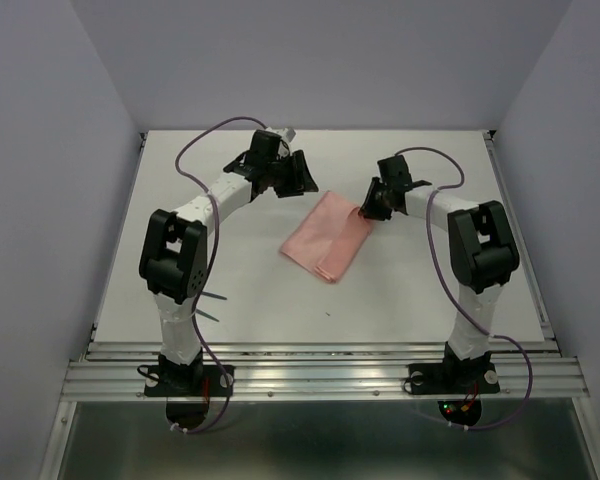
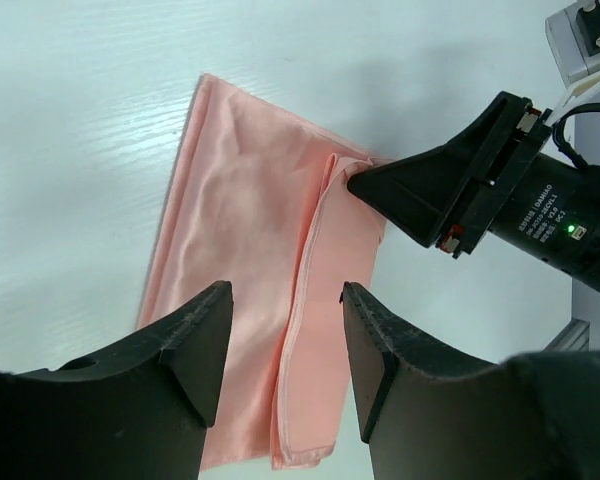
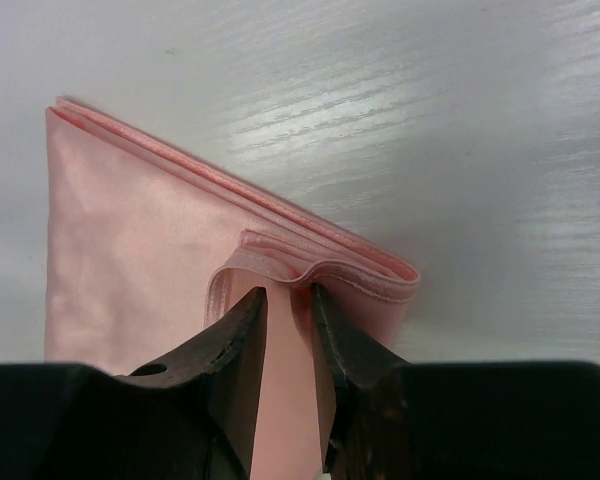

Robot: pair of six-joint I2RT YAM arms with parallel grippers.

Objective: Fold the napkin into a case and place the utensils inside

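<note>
The pink napkin [image 1: 315, 240] lies on the table with a folded strip along its right side, a raised hem at that strip's upper end. My left gripper [image 1: 298, 180] hangs beyond its upper left, open and empty; in the left wrist view the napkin [image 2: 230, 190] shows below its fingertips. My right gripper is down at the folded corner, its fingers partly apart against the hem; whether cloth is pinched between them is unclear.
Thin utensils [image 1: 208, 296] lie at the lower left, partly hidden by the left arm. The table [image 1: 410, 290] is bare around the napkin, especially in front.
</note>
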